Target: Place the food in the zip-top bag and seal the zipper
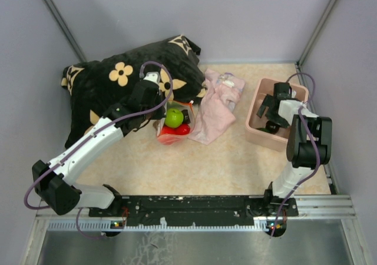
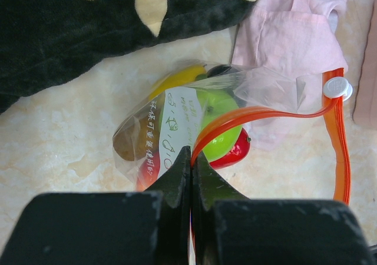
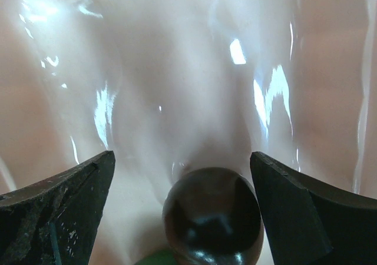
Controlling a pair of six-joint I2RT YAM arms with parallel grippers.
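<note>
A clear zip top bag (image 2: 132, 121) with an orange zipper edge (image 2: 235, 119) and a white slider (image 2: 336, 88) stands with its mouth open. Inside it are a green apple (image 1: 174, 118), red food (image 1: 183, 129) and something yellow (image 2: 179, 79). My left gripper is shut on the orange bag edge. Over in the pink bin (image 1: 257, 136), my right gripper is open, its fingers (image 3: 294, 212) to either side of a dark round food item (image 3: 213, 215). Green food (image 3: 158, 258) peeks out beside that item, mostly cut off.
A pink cloth (image 1: 219, 109) lies between the bag and the bin. Behind the bag is a black flowered cushion (image 1: 141, 70). Bare table (image 1: 218, 171) spreads in front of the bag and left of the bin.
</note>
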